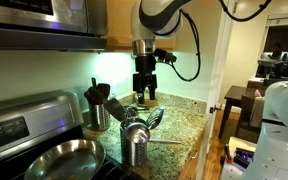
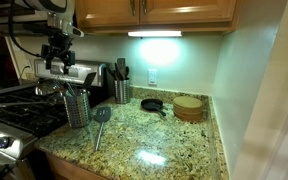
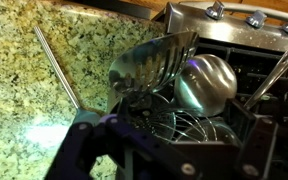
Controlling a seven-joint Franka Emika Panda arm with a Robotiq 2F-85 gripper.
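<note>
A perforated metal canister (image 2: 77,108) stands near the counter's front left edge, beside the stove. Utensils stick out of it; the wrist view shows a slotted spoon (image 3: 156,62), a ladle (image 3: 206,84) and whisk-like wires among them. My gripper (image 1: 144,92) hangs above the canister, pointing down, with its two dark fingers apart and nothing visible between them. On the counter to the right of the canister lies a grey spatula (image 2: 103,116); its metal handle (image 3: 56,67) shows in the wrist view. The canister's inside is largely hidden by the utensils and the gripper.
At the wall stands a second canister (image 2: 122,91) of dark utensils. A black pan (image 2: 154,105) and a stack of tan plates (image 2: 189,106) sit farther right. A large pan (image 1: 66,163) rests on the stove. The front middle of the granite counter (image 2: 154,145) is clear.
</note>
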